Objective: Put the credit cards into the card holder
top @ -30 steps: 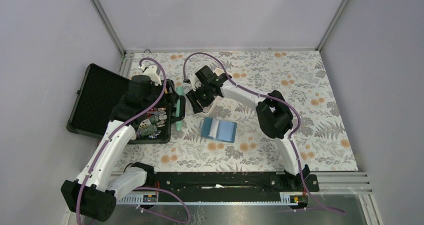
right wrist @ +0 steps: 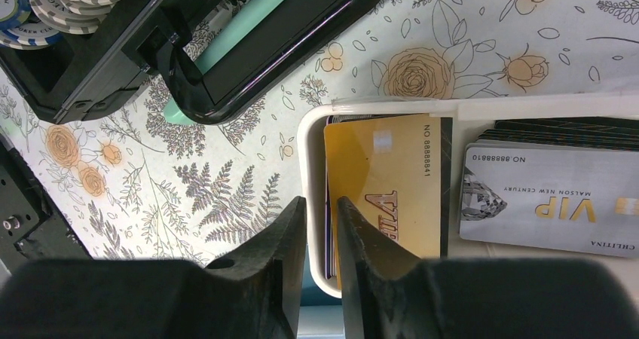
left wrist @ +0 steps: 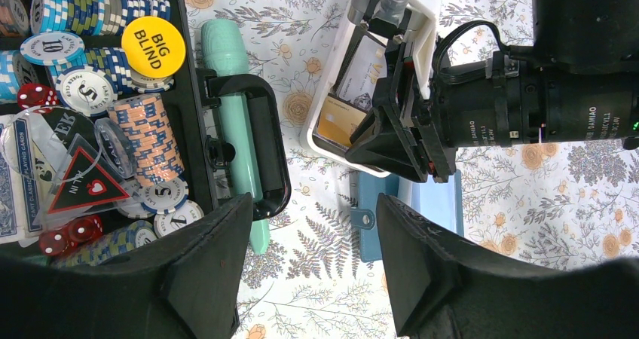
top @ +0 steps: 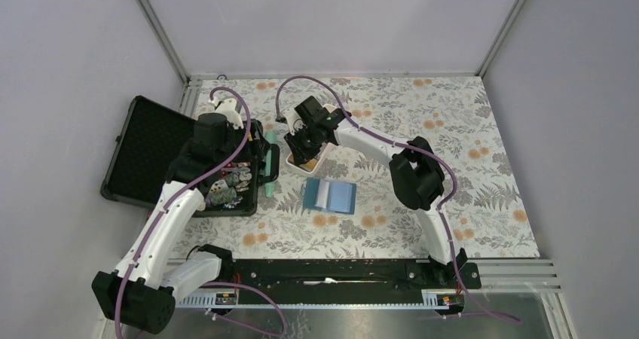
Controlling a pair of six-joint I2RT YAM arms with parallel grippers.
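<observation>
In the right wrist view a gold card lies on other cards at the left end of the white tray. A silver VIP card lies on a stack farther right. My right gripper is at the tray's left end, its fingers close together with a narrow gap; the tray wall and card edges show in it, and what they grip is unclear. The blue card holder lies spread on the table. High above the table, my left gripper is open with nothing between its fingers.
Left of the tray stands an open black case with poker chips and dice. A green tube runs behind its handle. The table's right side is clear.
The right gripper's fingers have drawn closer together, and their tips have shifted slightly right over the tray in the top view. The left arm stands as before.
</observation>
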